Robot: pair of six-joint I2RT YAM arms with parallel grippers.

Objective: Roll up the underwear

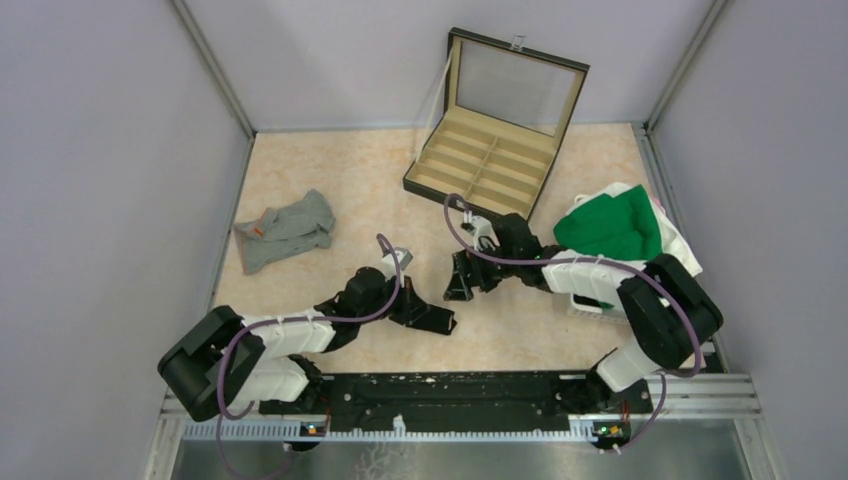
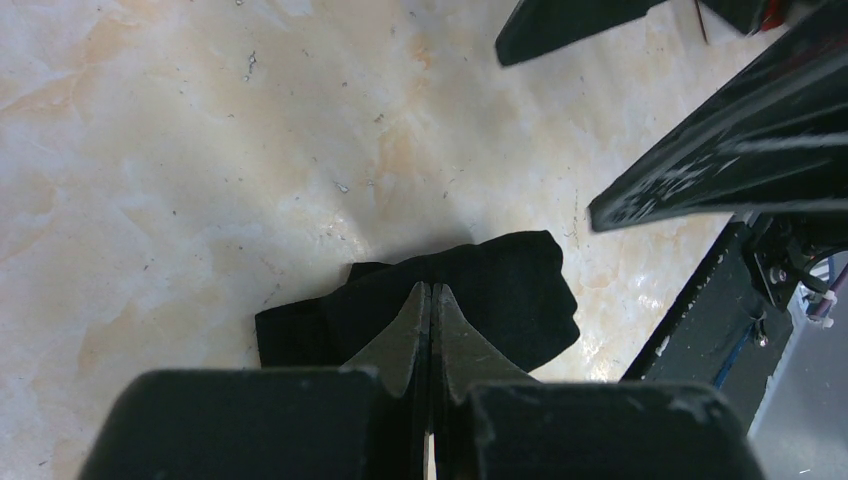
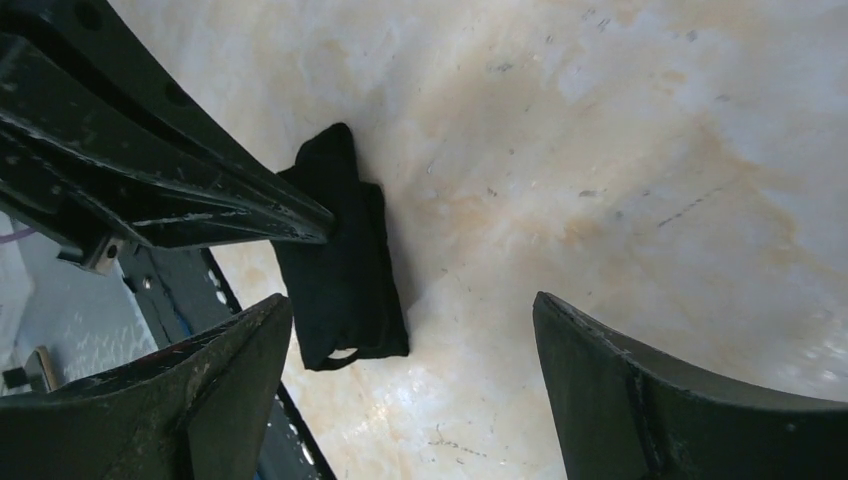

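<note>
The black underwear (image 1: 436,320) lies as a small folded bundle near the front of the table. My left gripper is shut, its tips at the bundle, with nothing visible between them. My right gripper (image 1: 458,282) stands open just above and right of the bundle; in the right wrist view the underwear (image 3: 340,280) shows beyond its fingers, one of which (image 3: 640,400) is over bare table.
An open compartment box (image 1: 480,170) stands at the back. A grey cloth (image 1: 290,230) lies at left, and a basket with green and white cloths (image 1: 610,235) at right. The table between box and underwear is clear.
</note>
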